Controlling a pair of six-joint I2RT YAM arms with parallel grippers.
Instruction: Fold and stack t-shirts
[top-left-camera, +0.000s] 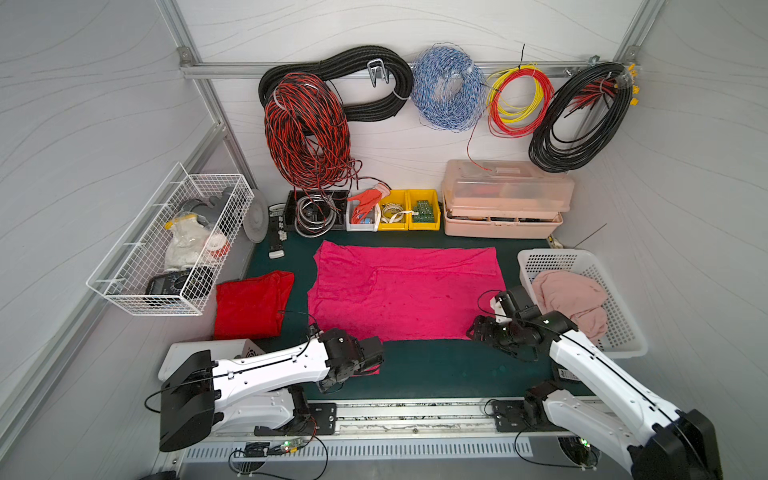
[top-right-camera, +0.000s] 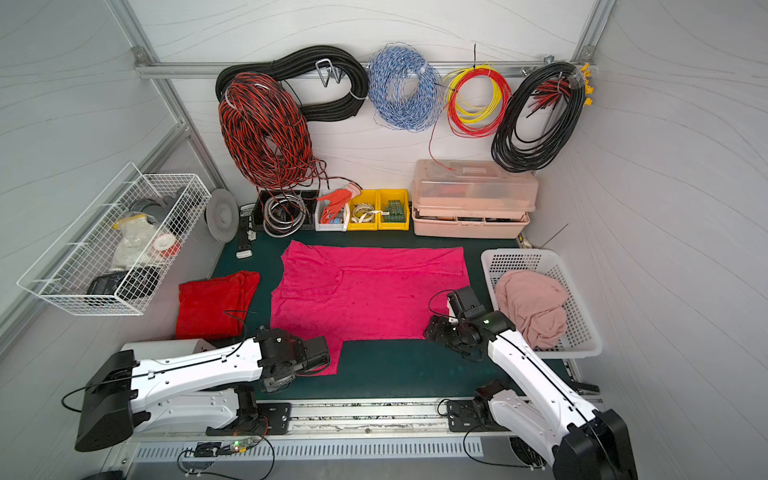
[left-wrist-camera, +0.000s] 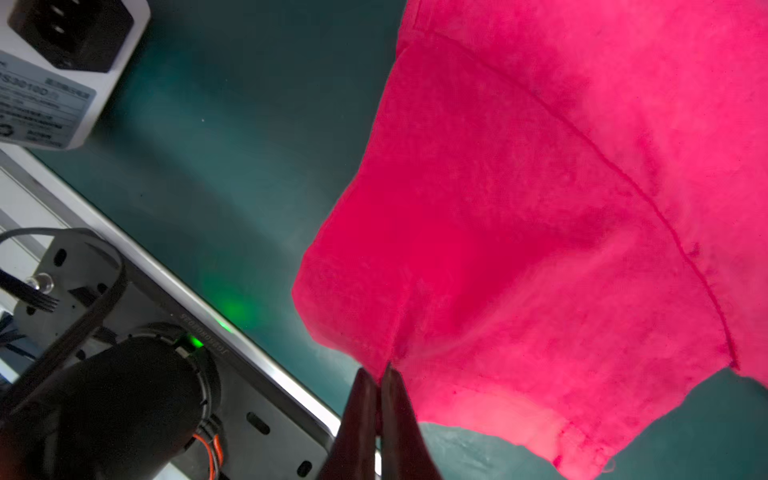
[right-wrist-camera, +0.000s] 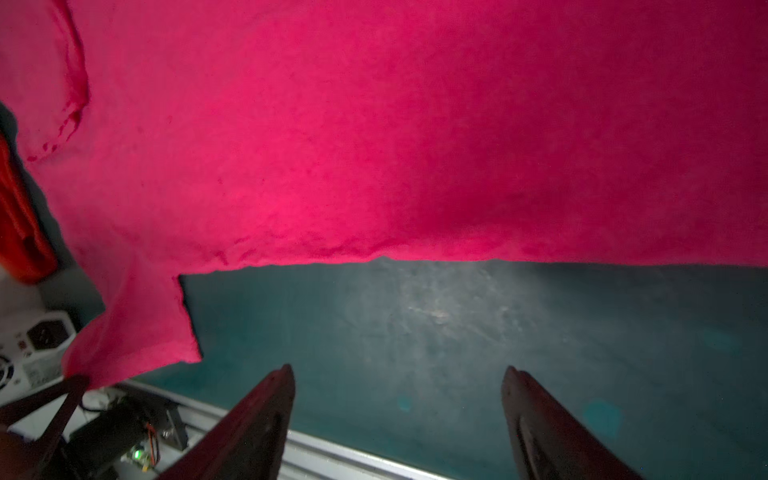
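A bright pink t-shirt (top-left-camera: 416, 292) lies spread on the dark green table, its body a wide band and one sleeve (left-wrist-camera: 512, 264) reaching toward the front edge at the left. My left gripper is shut on the corner of that sleeve, and creases run from its fingertips into the cloth. The right wrist view also shows this sleeve corner, slightly raised, at the left fingers. My right gripper stands open with nothing between its fingers, near the shirt's front edge at the right end. A folded red cloth (top-left-camera: 252, 305) lies left of the shirt.
A white basket (top-left-camera: 632, 320) holding a pale pink garment (top-left-camera: 572, 300) stands at the right. Small bins (top-left-camera: 408, 209) and a pink toolbox (top-left-camera: 508, 200) line the back. A white device (left-wrist-camera: 72, 72) sits at the left. Bare table (top-left-camera: 448, 372) lies in front of the shirt.
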